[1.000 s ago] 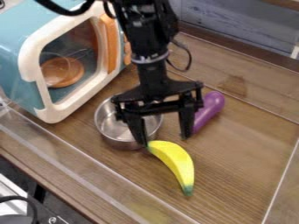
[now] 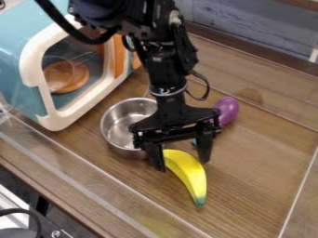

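The black gripper point(image 2: 180, 155) hangs low over the upper end of a yellow banana point(image 2: 189, 174), its two fingers apart on either side of that end. A steel pot point(image 2: 119, 124) sits behind and left of it, partly hidden by the arm. A purple eggplant point(image 2: 228, 110) lies to the right behind the gripper, partly covered by it.
A light blue toy microwave point(image 2: 44, 102) with its door open and an orange dish inside stands at the back left. The wooden counter point(image 2: 261, 177) is clear on the right and at the front. A wall runs along the back.
The gripper has shifted slightly toward the front and right, down around the banana's upper end. The banana looks nearly unmoved.
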